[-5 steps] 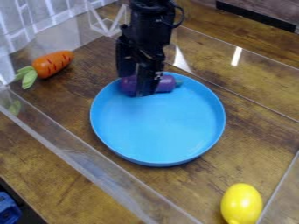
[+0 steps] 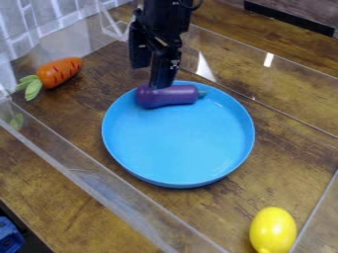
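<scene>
My black gripper (image 2: 156,61) hangs above the back of a blue plate (image 2: 179,148), open, with nothing between its fingers. A purple eggplant (image 2: 166,95) lies on the back part of the plate, just below the gripper and apart from it.
An orange carrot (image 2: 59,70) with green leaves lies at the back left, and a yellow lemon (image 2: 272,229) at the front right. Clear walls edge the wooden table (image 2: 271,89). The table right of the plate is clear.
The gripper has risen from down at the eggplant to clear above it. The eggplant remains on the plate.
</scene>
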